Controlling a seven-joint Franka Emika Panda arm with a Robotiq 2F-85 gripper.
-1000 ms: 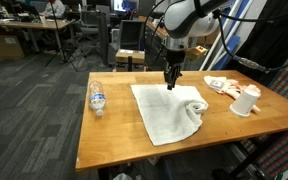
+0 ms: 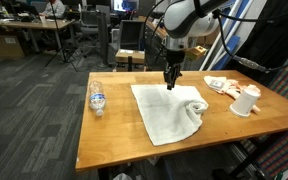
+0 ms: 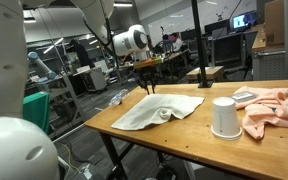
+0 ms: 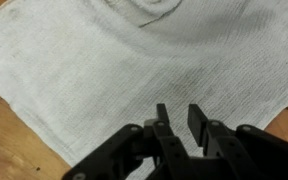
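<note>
A white cloth (image 2: pixel 162 122) lies mostly flat on the wooden table, with a rumpled, raised fold (image 2: pixel 195 108) on its right side. Exterior view 2 shows the same cloth (image 3: pixel 134 116) near the table's left part. My gripper (image 2: pixel 170 87) points down over the cloth's far part. In the wrist view, ribbed white fabric (image 4: pixel 114 80) fills most of the space beneath the gripper. Its two fingertips stand a narrow gap apart, and only cloth shows behind them. Whether any fabric is pinched there cannot be made out.
A clear bottle (image 2: pixel 97 98) lies on its side at the table's left. Toward the right are a white cylindrical container (image 3: pixel 225 117) and a heap of pinkish cloth (image 3: pixel 272 112). Bare wood (image 2: pixel 114 140) shows left of the white cloth.
</note>
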